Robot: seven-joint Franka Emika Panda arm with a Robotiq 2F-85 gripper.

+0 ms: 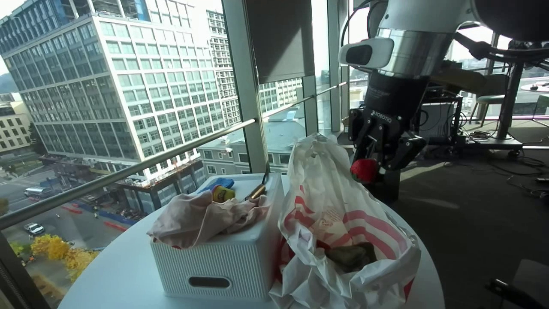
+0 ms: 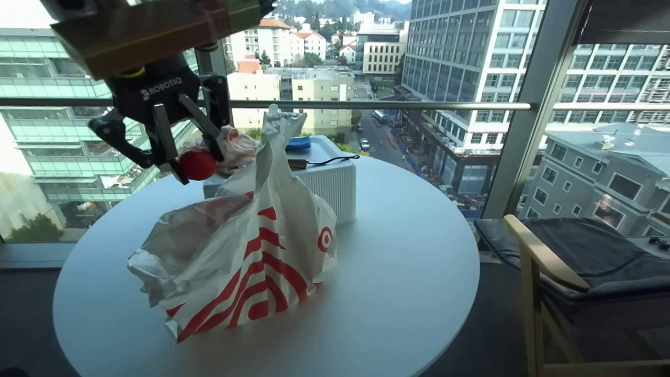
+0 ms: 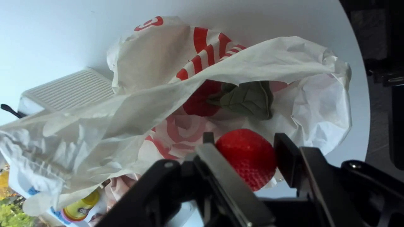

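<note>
A round, textured red object like a strawberry is pinched between the fingertips of my gripper, which is shut on it above the table. In the wrist view it hangs over the lower edge of a white plastic bag with red markings. The bag's mouth gapes, showing a grey-green leaf-shaped piece and another red item inside. From the second exterior view, the held red object is up left of the bag, apart from its mouth.
Beside the bag stands a ribbed white box. A pink cloth, a small yellow tub and a blue item lie on its lid. Bare white tabletop extends on the bag's other side.
</note>
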